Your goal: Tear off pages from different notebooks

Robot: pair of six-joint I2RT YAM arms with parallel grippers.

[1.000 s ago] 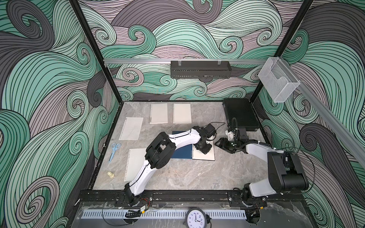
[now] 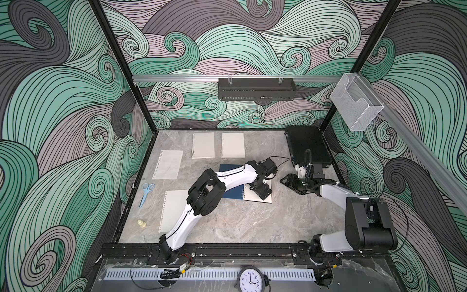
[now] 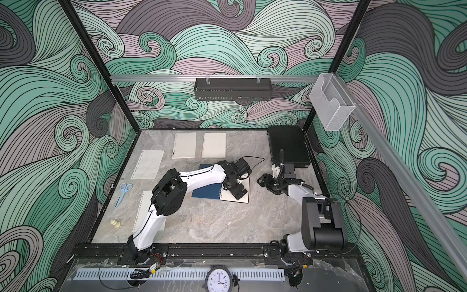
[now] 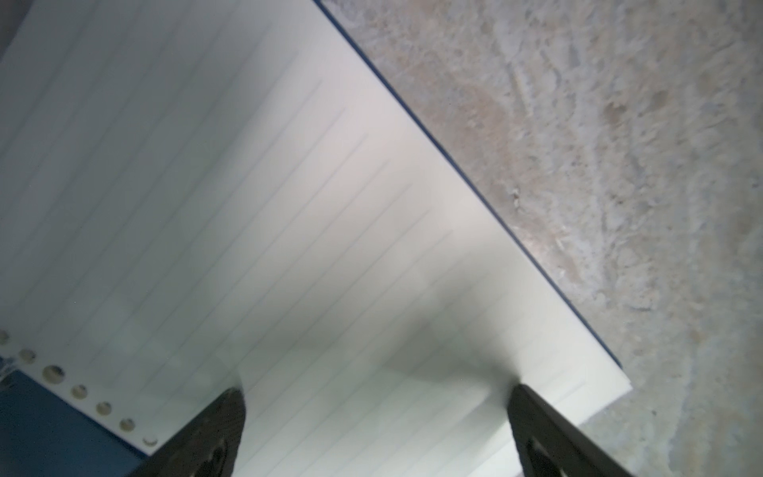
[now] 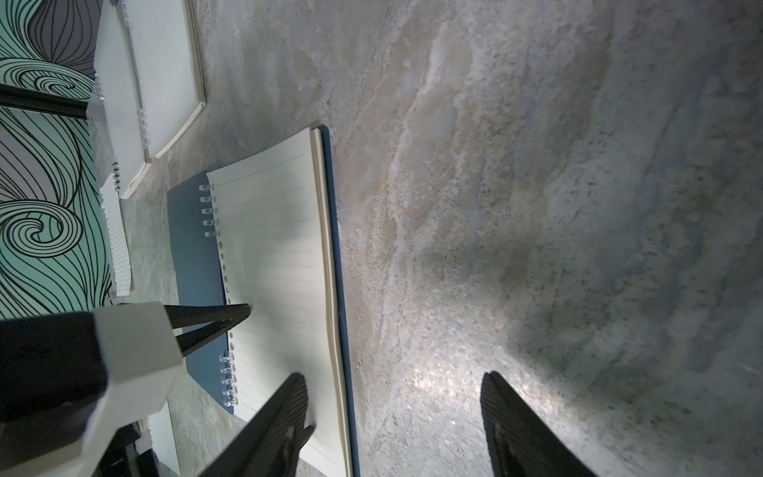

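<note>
An open spiral notebook with a blue cover folded out to the left lies at mid-table, its lined page facing up. Over that page is my left gripper, fingers apart; the wrist view shows lined paper between its fingers, bare table beyond the page edge at upper right, and the row of punched holes at lower left. Part of the notebook is hidden under the left arm in both top views. To the right of the notebook, my right gripper hovers open above bare table, its left finger overlapping the page edge in its wrist view.
Two more pads lie along the back. A loose lined sheet, blue scissors, small pale pieces and another white sheet occupy the left. A black case stands back right. The front-centre table is clear.
The notebook has shifted slightly left and back since one second ago. My right gripper has drawn a little to the right.
</note>
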